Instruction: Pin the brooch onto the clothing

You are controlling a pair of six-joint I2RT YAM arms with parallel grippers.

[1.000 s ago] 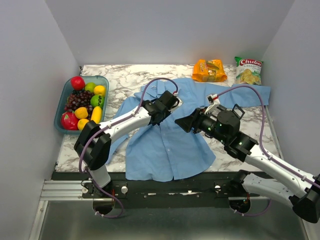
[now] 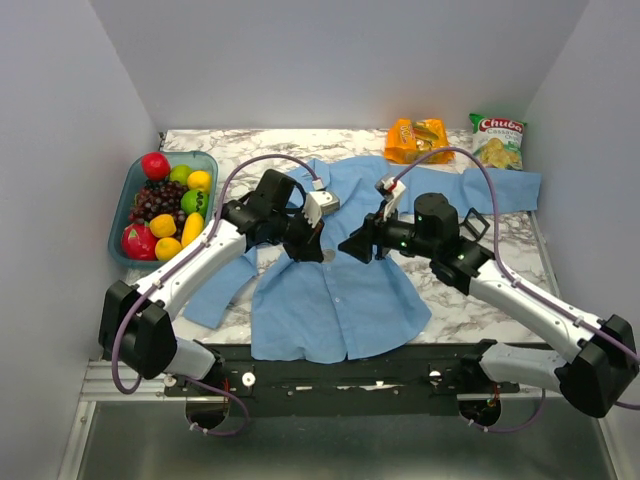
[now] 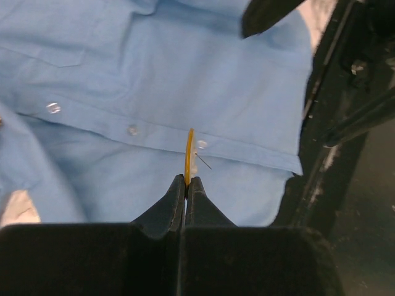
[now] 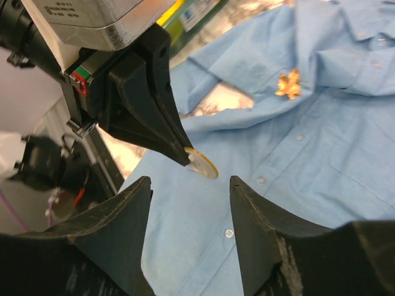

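Observation:
The blue shirt (image 2: 338, 300) lies spread on the table, its button strip running down the middle. Above it, my left gripper is shut on the edge of a thin, yellow-rimmed round brooch (image 3: 189, 154); a fine pin juts from one face. In the right wrist view, the disc of the brooch (image 4: 202, 164) stands out from the left fingertips, apart from the cloth. Facing it from the right, my right gripper is part open, with empty space between its fingers. A small gold-orange ornament (image 4: 288, 83) lies on the shirt.
At the left stands a green basket (image 2: 118, 235) of fruit. An orange snack bag (image 2: 418, 142) and a chip bag (image 2: 497, 141) are at the back right. The shirt's lower part is clear.
My left gripper moved a little to the left over the shirt's middle.

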